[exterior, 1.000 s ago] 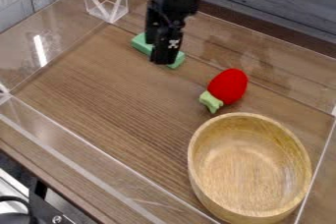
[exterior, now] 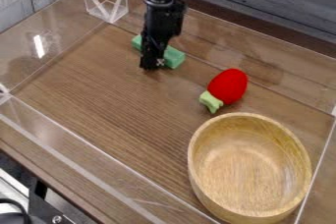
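Note:
My dark gripper (exterior: 160, 55) reaches down from the top centre onto a green block (exterior: 170, 55), its fingertips at the block's near left part. Whether anything is between the fingers is too small to tell. A red rounded object (exterior: 229, 85) lies to the right, with a small pale green piece (exterior: 210, 100) at its lower left.
A large yellow bowl (exterior: 249, 128) takes up the lower right. A clear plastic piece (exterior: 105, 2) stands at the upper left. The wooden table (exterior: 92, 100) is bare at left and centre.
My gripper has moved a little to the left over the green block and looks narrower. The block stays about where it was.

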